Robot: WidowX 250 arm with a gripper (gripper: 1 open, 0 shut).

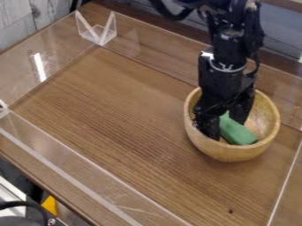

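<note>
A black robot gripper (221, 116) reaches down from the top into a wooden bowl (230, 153) on the right of the table. Its fingers are spread open inside the bowl, over and around a green block (239, 133), which is partly hidden behind them. Whether the fingertips touch the block cannot be told.
The wooden table (101, 128) is largely bare to the left of the bowl. A clear plastic V-shaped piece (97, 28) stands at the back left. A dark cable and a small yellow item show at the lower left edge.
</note>
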